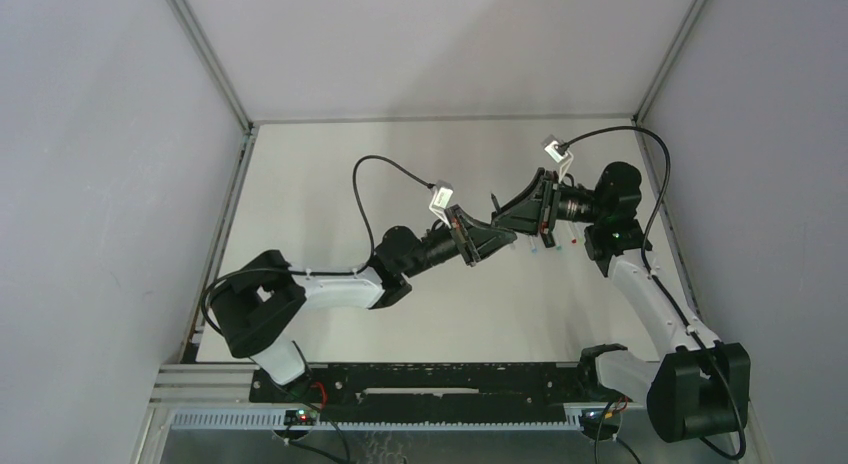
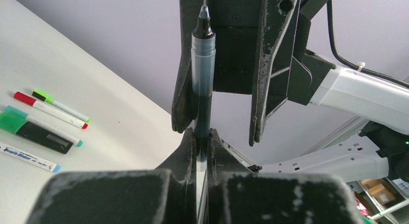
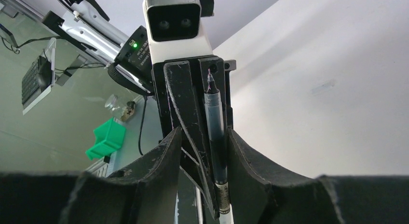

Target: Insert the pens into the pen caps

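Note:
A dark grey pen stands upright with its fine tip bare and pointing up. Low on its barrel, my left gripper is shut on it. My right gripper is open, its two fingers on either side of the barrel; in the right wrist view the pen runs up nearer its right-hand finger. In the left wrist view one right finger is close to the pen; whether they touch, I cannot tell. From above, the two grippers overlap, and only the pen's tip shows.
On the white table lie a red-capped marker, a slim lime-capped marker, a thick green-and-black marker and a white-and-blue marker. Open table spreads below the arms. A green box stands far off.

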